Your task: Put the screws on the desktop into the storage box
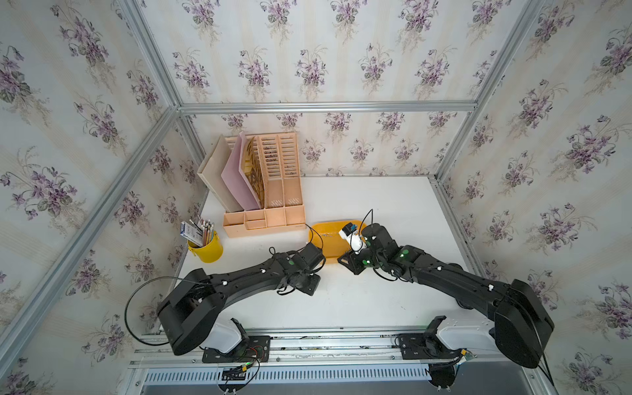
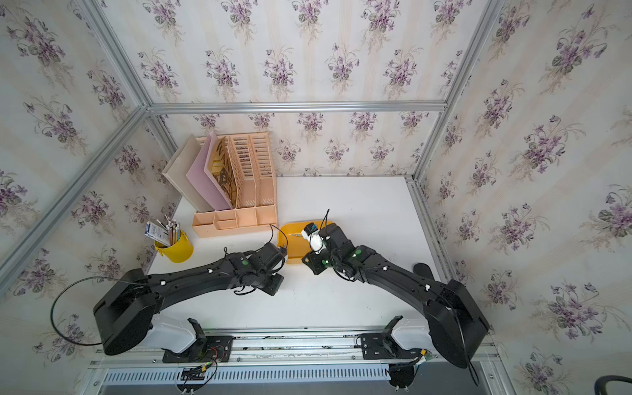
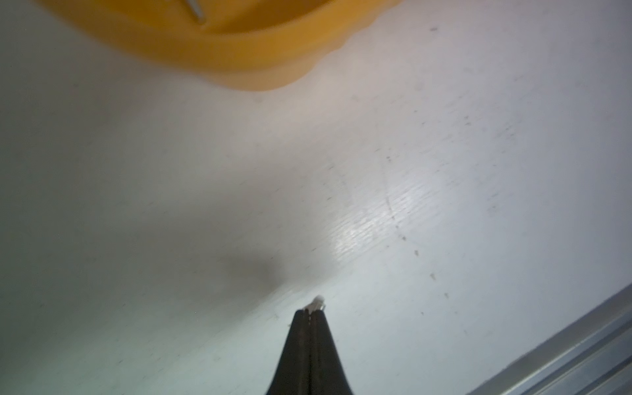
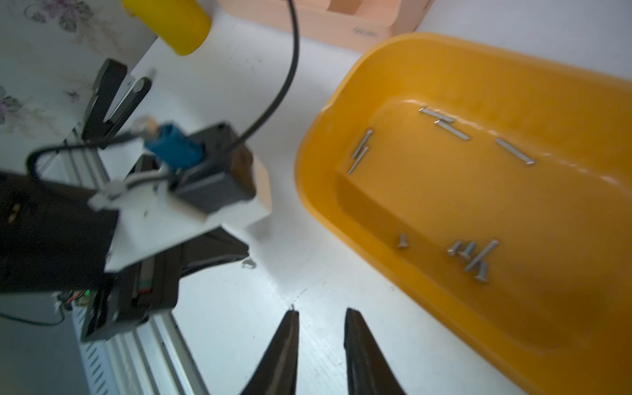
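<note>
The orange storage box sits mid-table with several screws in it, including a long screw. A small screw lies on the white desktop outside it, beside my left gripper; in the left wrist view, a metal piece shows just at that gripper's fingertips. My left gripper is shut, low over the desktop in front of the box; whether it grips that piece is unclear. My right gripper stands open over the desktop just in front of the box, with nothing visible between its fingers.
A peach organizer with boards stands at the back left, a yellow pen cup at the left. The desktop is clear at back right. A dark object lies at the right edge. An aluminium rail borders the front.
</note>
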